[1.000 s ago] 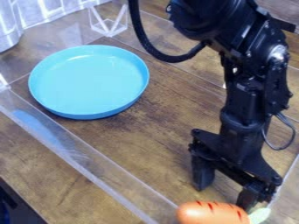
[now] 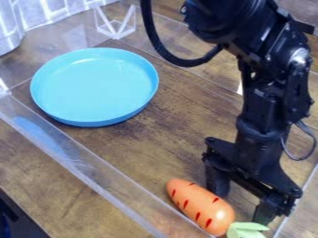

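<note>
An orange toy carrot (image 2: 199, 203) with red stripes and pale green leaves (image 2: 245, 230) lies at the bottom of the camera view, angled toward the lower right. My black gripper (image 2: 244, 191) is low over the wooden surface, just right of and behind the carrot. Its fingers point down and appear spread apart, with nothing visibly held between them. Whether they touch the carrot or its leaves is unclear.
A light blue round plate (image 2: 95, 85) sits at the upper left. Clear plastic walls edge the wooden surface (image 2: 149, 149), whose middle is bare. A white cloth is at the top left corner.
Since a second ago the carrot has shifted up and left and turned to a steeper angle. The gripper has moved slightly over the last second.
</note>
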